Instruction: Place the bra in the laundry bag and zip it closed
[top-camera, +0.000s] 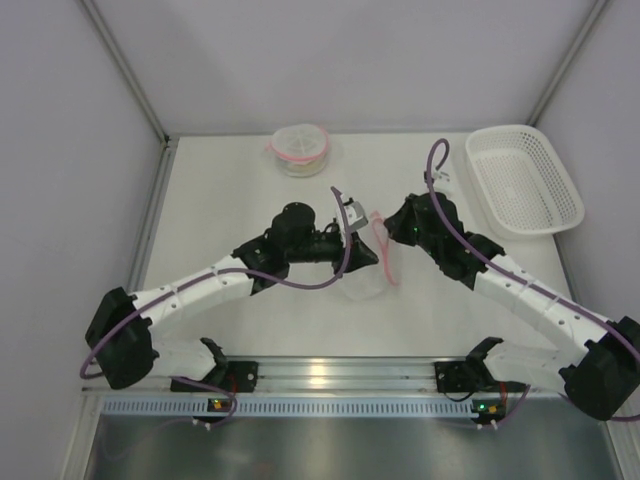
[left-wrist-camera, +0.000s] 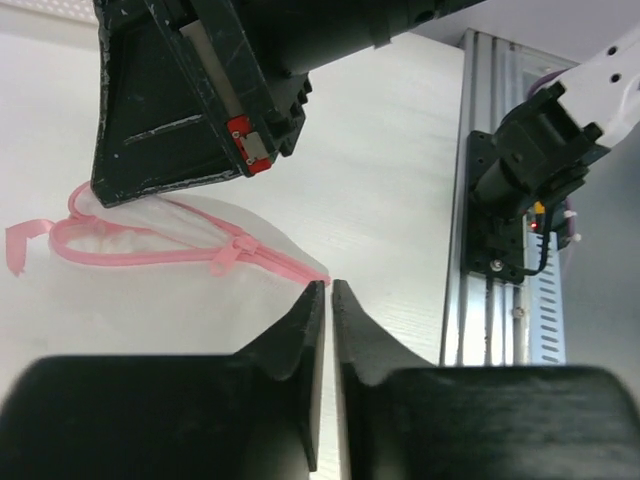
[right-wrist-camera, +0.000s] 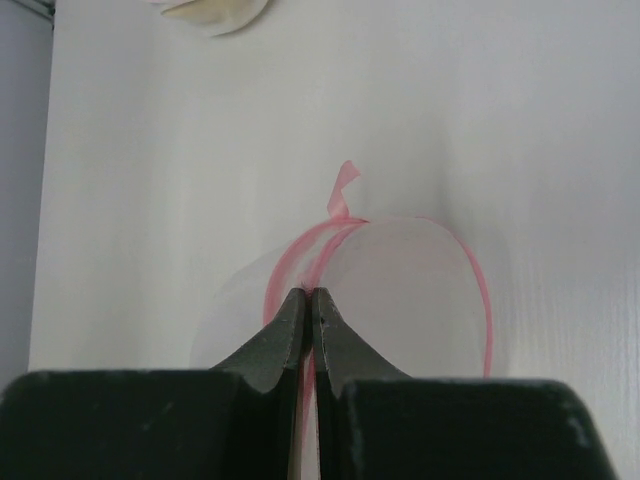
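Note:
A translucent laundry bag with pink zipper edging lies mid-table. My right gripper is shut at the bag's pink-edged opening; whether zipper fabric is between its fingers I cannot tell. In the left wrist view its body sits over the bag's upper edge. My left gripper is low beside the pink zipper end, its fingertips close together with a narrow gap at most. In the top view it is just left of the pink edging.
A round pink-trimmed bag with pale contents stands at the back. A white basket is at the back right. The table's left side is clear; the front rail edge is near.

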